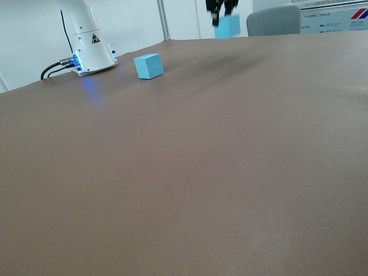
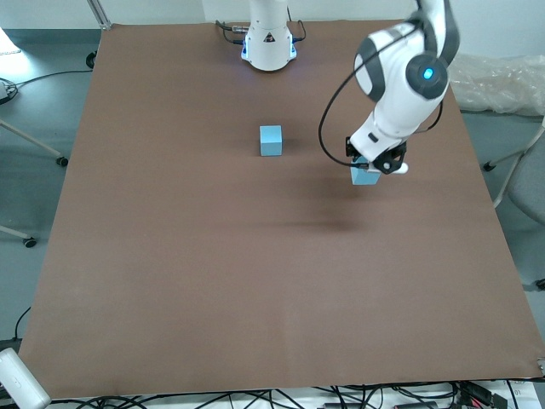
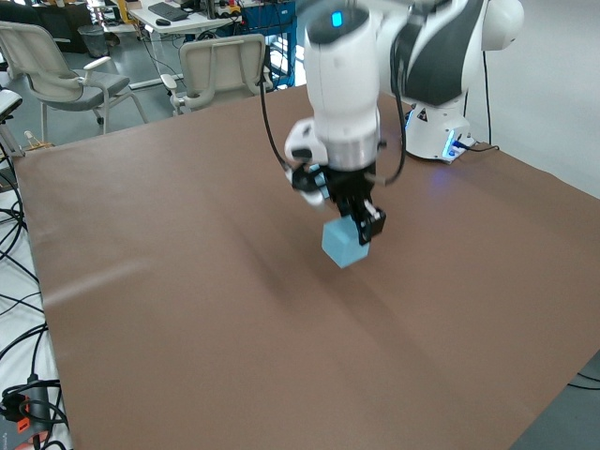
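Observation:
My white arm comes down on the right of the table in the left view, its gripper (image 2: pixel 375 155) shut on a light blue cube (image 2: pixel 364 176). In the top view that cube (image 1: pixel 227 27) hangs from the black gripper at the top edge; in the right view the cube (image 3: pixel 345 245) is held below my gripper (image 3: pixel 355 217), above the table. A second light blue cube (image 2: pixel 271 141) sits on the brown table (image 2: pixel 255 256) left of the gripper; in the top view this cube (image 1: pixel 148 66) stands near the white base.
A white robot base (image 2: pixel 269 47) with cables stands at the back of the table. The front and left of the table are bare. Cables (image 2: pixel 358 396) lie beyond the front edge, and chairs (image 3: pixel 221 70) stand past the table's edges.

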